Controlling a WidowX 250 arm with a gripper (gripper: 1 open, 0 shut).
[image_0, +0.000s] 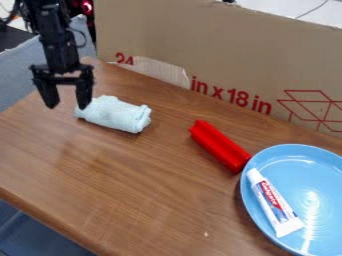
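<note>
My black gripper (67, 98) is at the upper left, open, its two fingers hanging apart just above the table at the left end of a pale bluish-white cloth roll (118, 115). Nothing shows between the fingers. A red cylinder (218, 145) lies diagonally at the middle right. A blue plate (321, 190) at the right holds a white toothpaste tube (274, 203).
A large cardboard box (227, 50) stands as a wall along the back. A grey surface (19, 75) borders the wooden table (120, 190) at the left. The front middle of the table is clear.
</note>
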